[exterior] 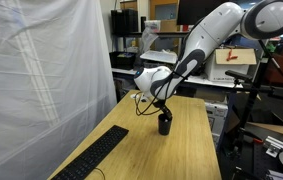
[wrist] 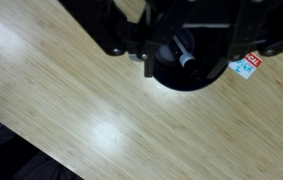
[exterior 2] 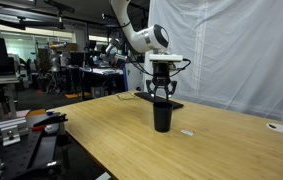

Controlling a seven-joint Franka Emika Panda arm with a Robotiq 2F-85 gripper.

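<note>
A black cylindrical cup (exterior: 164, 125) stands upright on the wooden table. My gripper (exterior 2: 162, 91) is just above its rim, pointing down, and whether the tips reach inside is unclear at this size. In the wrist view the fingers stand apart over the dark cup (wrist: 189, 82), so the gripper is open. A slim pale object (wrist: 185, 52) shows inside the cup, between the fingers; its kind and any contact with them are hard to tell.
A long black keyboard-like strip (exterior: 89, 153) lies along the table's left side. Beside the cup is a small label-like piece (wrist: 246, 65) in red, white and blue. A white round item (exterior 2: 280, 128) rests farther off. Much of the tabletop is bare.
</note>
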